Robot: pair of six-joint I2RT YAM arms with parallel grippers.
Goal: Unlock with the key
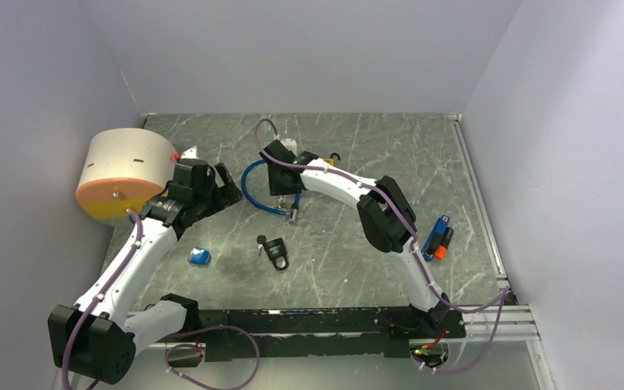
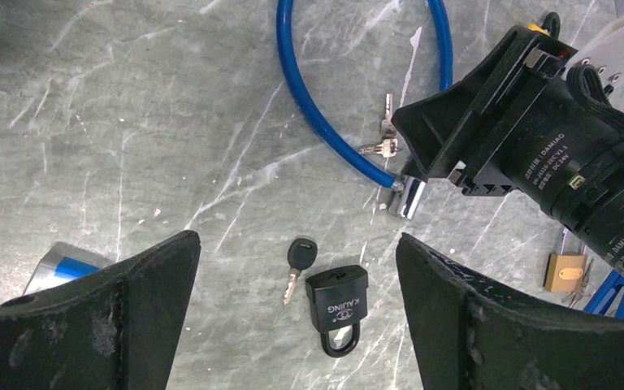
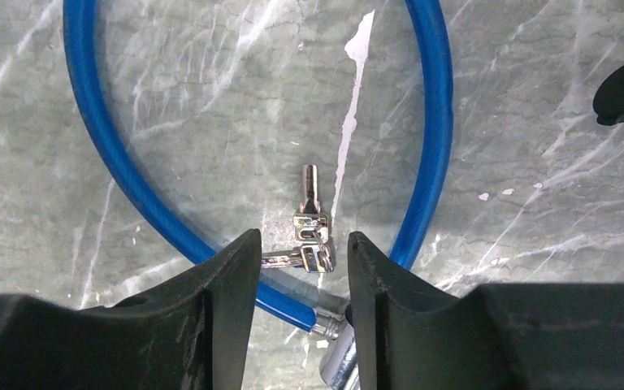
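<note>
A blue cable lock (image 3: 426, 130) forms a loop on the marble table, its silver lock body (image 3: 337, 357) at the near end. Two small keys (image 3: 310, 227) lie crossed inside the loop. My right gripper is open over them, fingertips either side, with nothing seen held. My open left gripper hangs at the left, above a black padlock (image 2: 337, 301) with a black-headed key (image 2: 302, 253) beside it. A brass padlock (image 2: 565, 272) with keys lies at the right in the left wrist view.
A cream drum (image 1: 123, 166) stands at the back left. A blue object (image 1: 200, 255) lies at the front left, and blue and orange tools (image 1: 436, 236) at the right. The right arm spans the table's middle.
</note>
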